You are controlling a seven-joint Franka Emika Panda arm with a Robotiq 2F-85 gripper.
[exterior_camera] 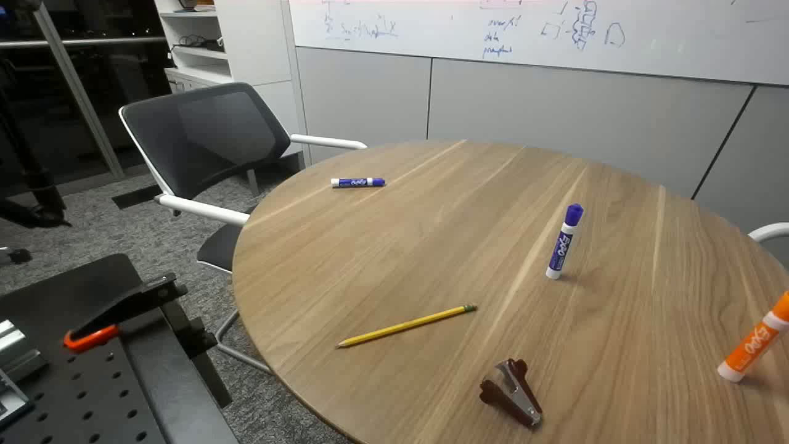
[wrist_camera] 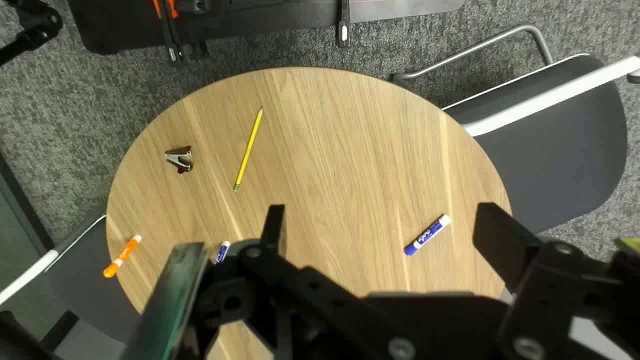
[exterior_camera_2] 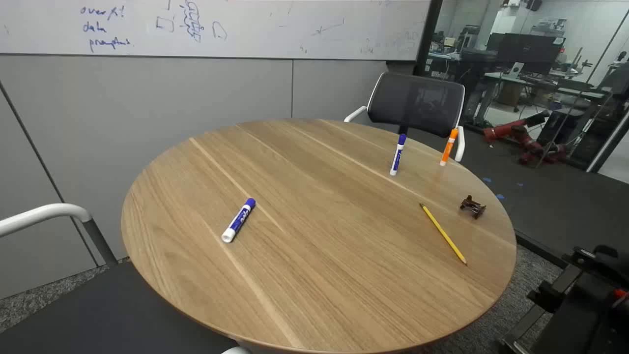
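Observation:
Wide open, my gripper hangs over the round wooden table (wrist_camera: pixel 336 156) with nothing between its fingers. A blue Expo marker (wrist_camera: pixel 427 234) lies on its side, far below the fingers in the wrist view. Another blue marker (exterior_camera: pixel 563 244) stands upright on its white end; my gripper partly hides this second blue marker (wrist_camera: pixel 222 252) from above. An orange marker (exterior_camera: pixel 756 341) also stands upright near the table's edge. A yellow pencil (exterior_camera: pixel 407 326) lies flat, and a brown staple remover (exterior_camera: pixel 512 392) rests beside it. Neither exterior view shows the gripper.
Chairs stand round the table, one with a dark mesh back (exterior_camera: pixel 203 137) and another beyond the orange marker (exterior_camera_2: pixel 415 103). A black bench (exterior_camera: pixel 111 370) is close to the table's edge. The table's middle (exterior_camera_2: pixel 318 230) is bare.

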